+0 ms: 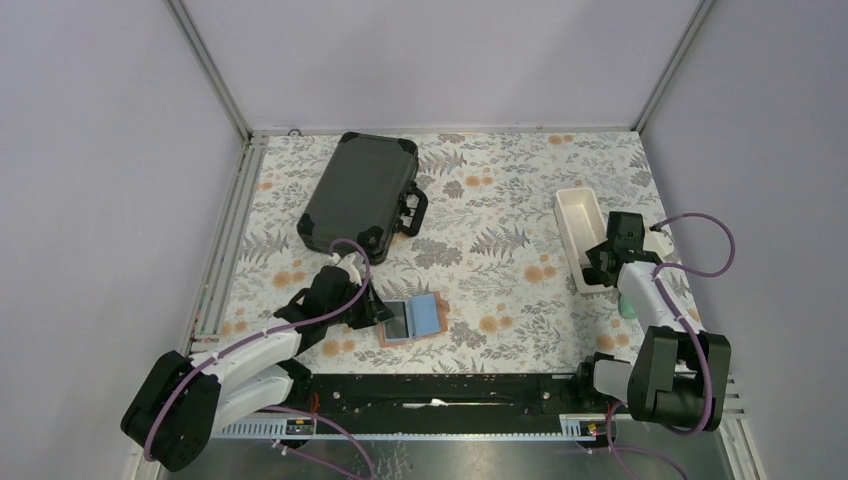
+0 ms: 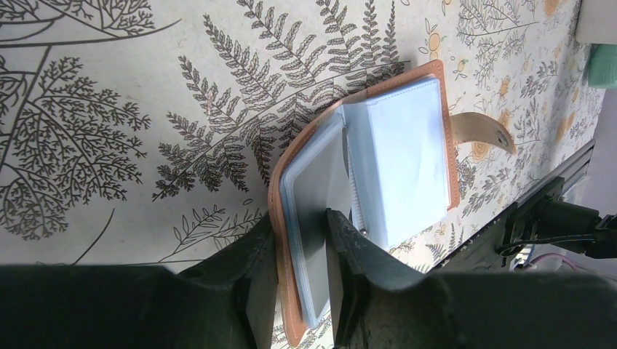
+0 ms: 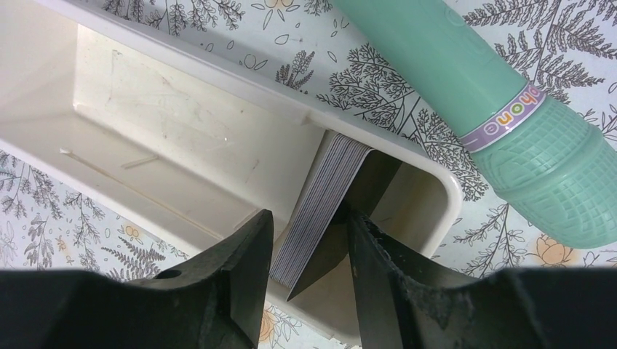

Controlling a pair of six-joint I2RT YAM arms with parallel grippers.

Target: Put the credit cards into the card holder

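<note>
The open card holder (image 2: 400, 160), tan outside with pale blue sleeves, lies at the front middle-left of the table. My left gripper is at its near flap, one finger at the outer edge and the other over the sleeves; whether it grips cannot be told. A stack of cards (image 3: 320, 203) with striped edges and a dark face leans inside the near end of a white tray (image 3: 182, 138). My right gripper is over that end, its fingers apart on either side of the stack; contact is unclear.
A dark case (image 1: 355, 190) with its handle lies at the back left. A mint green bottle (image 3: 451, 65) lies beside the tray. The middle of the table is clear.
</note>
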